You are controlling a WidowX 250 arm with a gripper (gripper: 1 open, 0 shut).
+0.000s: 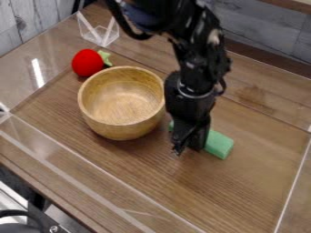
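Note:
My black gripper [185, 150] is low over the table, just right of the wooden bowl [112, 105], its fingers in front of a green block [215, 143] lying on the wood. The gripper covers the block's left part. The fingertips appear close together; whether anything is between them is hard to see.
A red tomato-like object [87, 64] with a green top sits behind the bowl at the upper left, near a white wire object [97, 25]. The wooden table [145, 191] is clear in front and to the right.

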